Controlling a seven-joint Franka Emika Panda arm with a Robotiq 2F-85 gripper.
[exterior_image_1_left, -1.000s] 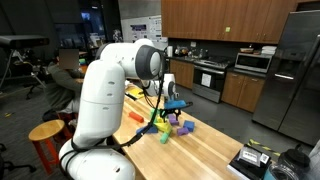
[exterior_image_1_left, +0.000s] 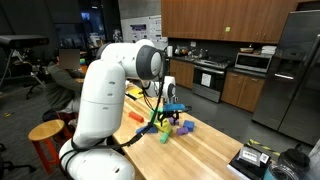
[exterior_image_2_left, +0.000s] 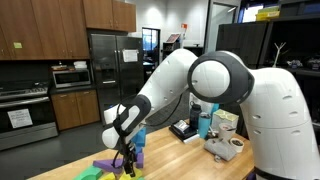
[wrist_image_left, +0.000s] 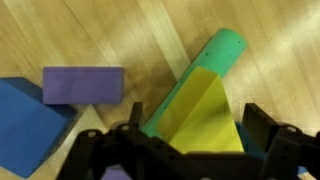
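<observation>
Between the spread fingers of my open gripper is a yellow block (wrist_image_left: 203, 112) with slanted faces, seen in the wrist view. Whether the fingers touch it cannot be told. Beneath or behind it a long green block (wrist_image_left: 222, 52) runs diagonally across the wood, its lower part hidden. Off to the left are a purple block (wrist_image_left: 83, 85) and a blue block (wrist_image_left: 28, 125). From the side, the gripper (exterior_image_1_left: 166, 115) is low over the cluster of coloured blocks.
A green block (exterior_image_1_left: 257, 145) lies on the table in front of the cluster. The wooden tabletop (exterior_image_1_left: 205, 155) has free room at the front right. A black-and-white box (exterior_image_2_left: 185, 129) and several containers stand farther along the table.
My gripper appears slightly lower over the blocks than before. The surrounding blocks show no clear movement.
</observation>
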